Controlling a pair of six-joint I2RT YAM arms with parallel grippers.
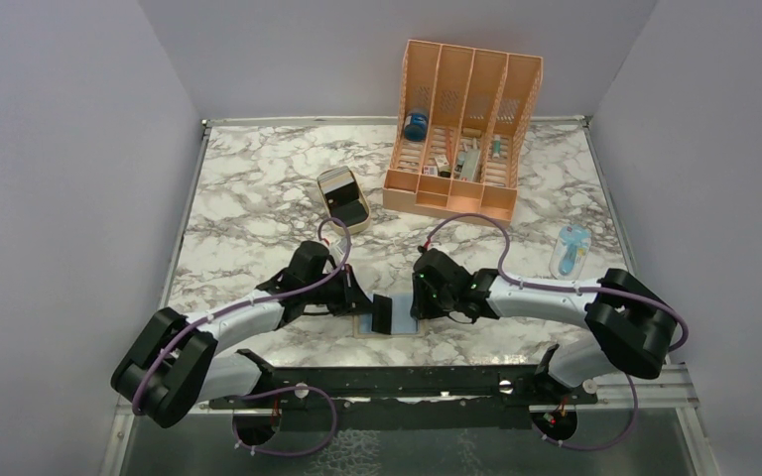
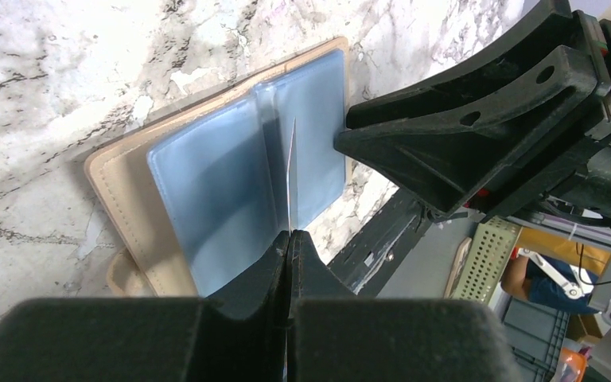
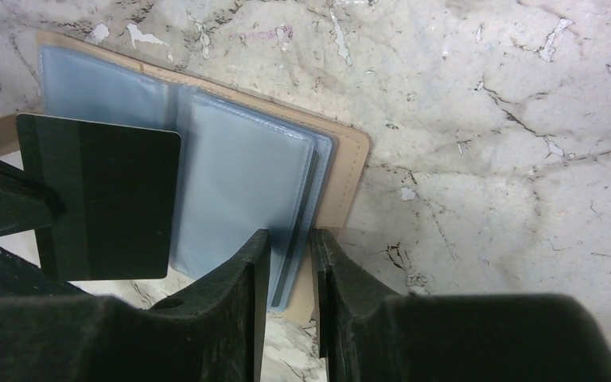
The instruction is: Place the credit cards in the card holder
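The card holder (image 3: 231,183) lies open near the front of the table, with blue pockets on a beige backing (image 2: 127,183). My left gripper is shut on a thin black card, which appears edge-on in the left wrist view and flat-faced in the right, held over the blue pockets. My right gripper is shut on the outer edge of the holder, at the side of the blue pocket with its open slot.
A beige organizer (image 1: 448,203) with bottles and small items stands at the back. An open case (image 1: 347,208) is left of it, and a blue item in packaging (image 1: 570,250) lies at the right. The table's left half is mostly clear.
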